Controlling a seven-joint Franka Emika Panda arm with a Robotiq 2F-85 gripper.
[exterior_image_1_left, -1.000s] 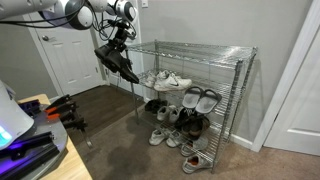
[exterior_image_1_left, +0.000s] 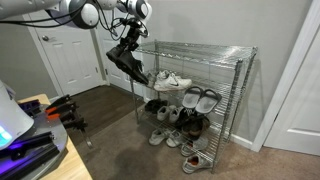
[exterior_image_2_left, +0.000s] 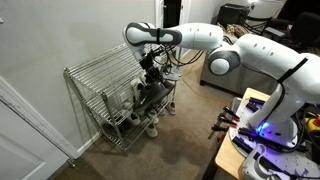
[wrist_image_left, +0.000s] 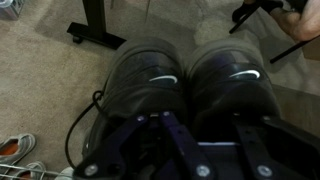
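A pair of dark shoes with white swoosh marks (wrist_image_left: 160, 78) hangs in the air, side by side, from my part-open gripper (exterior_image_1_left: 129, 45). In the wrist view they fill the middle and the fingertips are hidden against the dark material. Exterior view 1 shows the shoes (exterior_image_1_left: 124, 63) tilted, their lower end pointing right toward the left end of the wire shoe rack (exterior_image_1_left: 205, 48). From the other side, the shoes appear in front of the rack's wire shelves; whether they touch it, I cannot tell.
White sneakers (exterior_image_1_left: 174, 80) and grey slides (exterior_image_1_left: 201, 99) occupy the rack's middle shelf, with several more shoes below. A wooden table (exterior_image_1_left: 67, 168) stands at the near left. Carpet (exterior_image_1_left: 115, 145) lies clear before the rack. The top shelf is empty.
During the last second, my gripper and the shoes have shifted right, closer to the rack. The shoes on the rack look unmoved.
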